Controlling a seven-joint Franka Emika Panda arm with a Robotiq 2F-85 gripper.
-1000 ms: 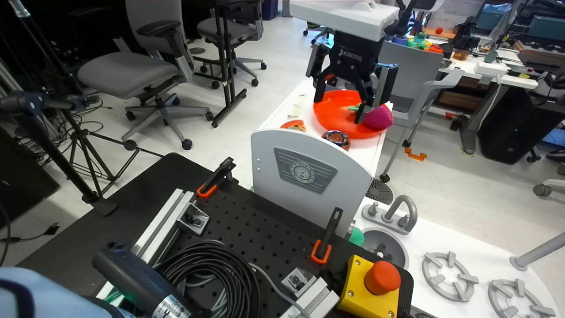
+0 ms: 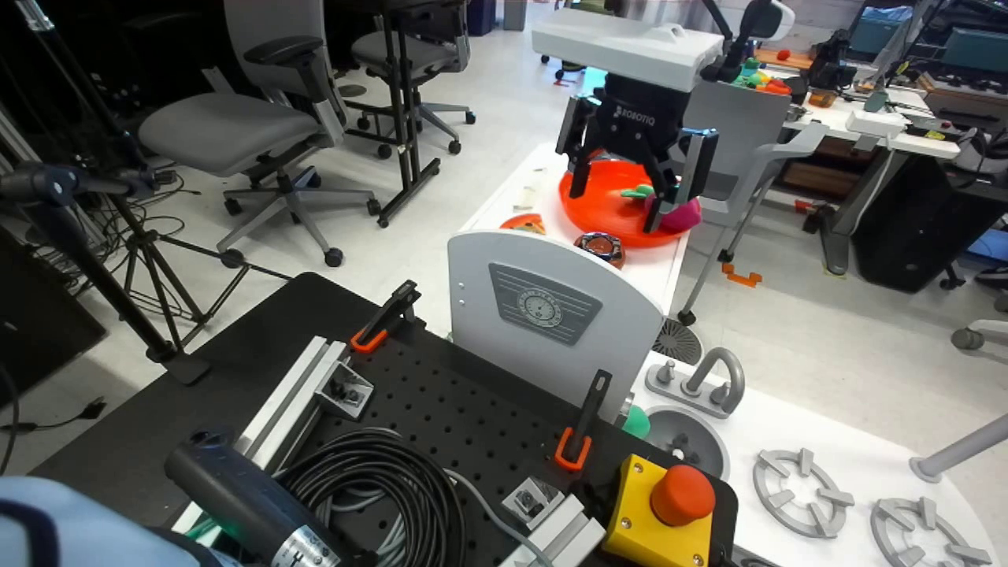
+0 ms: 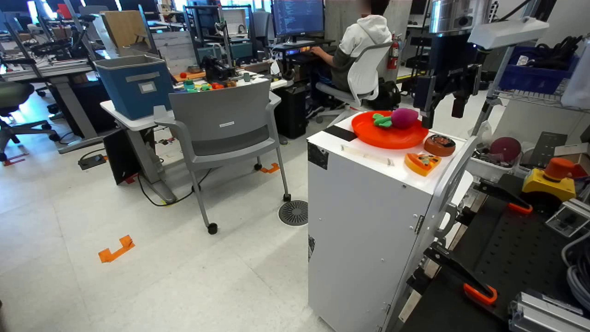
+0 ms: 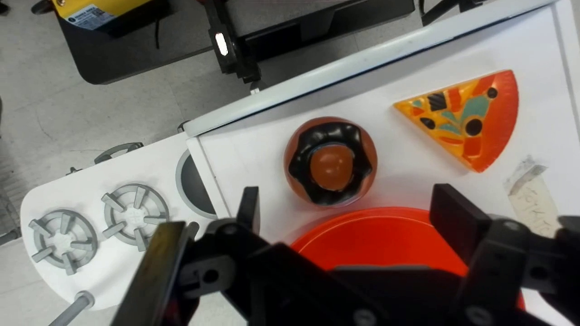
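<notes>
My gripper is open, with nothing held between its fingers, and hangs above the white cabinet top (image 3: 354, 157). Below it, a brown toy donut (image 4: 331, 163) with black icing lies near the grey back panel. A toy pizza slice (image 4: 462, 117) rests beside the donut. The red plate (image 3: 381, 138) carries a purple toy vegetable with green leaves, its purple body (image 3: 404, 118) over the rim side. In the wrist view my gripper covers much of the plate and the vegetable is out of sight.
The upright grey panel (image 2: 529, 350) borders the cabinet top. Toy burners (image 4: 136, 214) and a small sink (image 2: 682, 444) are set in the lower white surface alongside. A black perforated table (image 2: 435, 378) with clamps and a yellow emergency stop (image 2: 657, 520) stands close by.
In exterior view 1 my gripper has shifted slightly right and down. It is open in both frames, and the toys and plate look unmoved.
</notes>
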